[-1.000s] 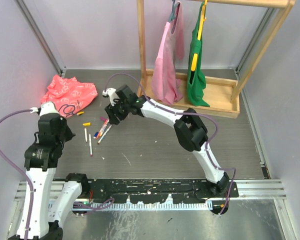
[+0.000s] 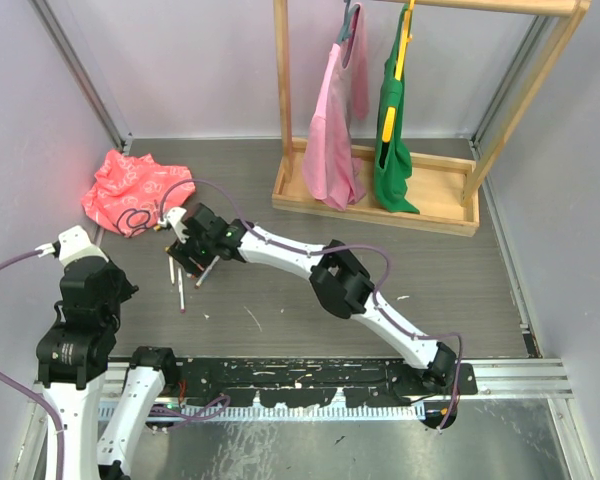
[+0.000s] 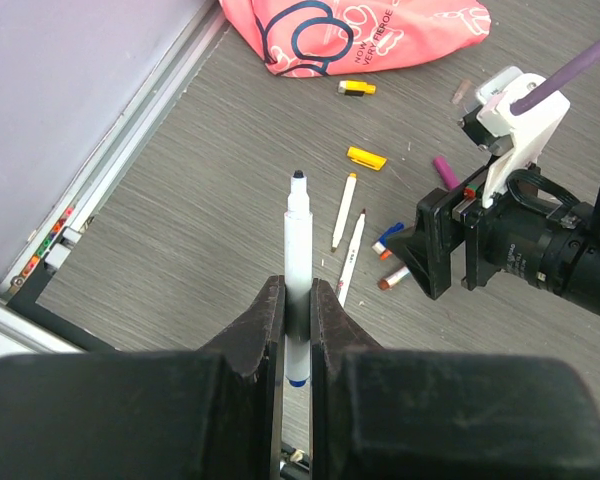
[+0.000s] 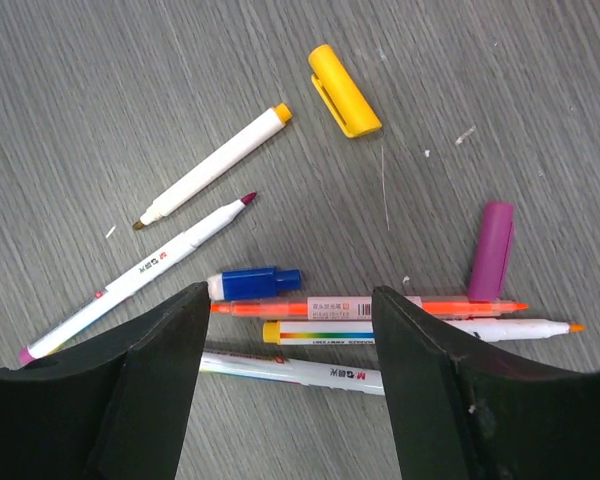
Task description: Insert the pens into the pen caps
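My left gripper is shut on a white pen, held upright. My right gripper stands open low over the scattered pens, seen also in the left wrist view. Beneath it in the right wrist view lie a blue cap, an orange pen, white pens, a purple cap, a yellow cap and a short white pen. Another yellow cap lies beside the pink bag.
The pink bag lies at the back left. A wooden rack with pink and green garments stands at the back right. The table's middle and right are mostly clear.
My right gripper has moved left and down over the pens. The left arm has shifted slightly left and toward the front since about a second ago.
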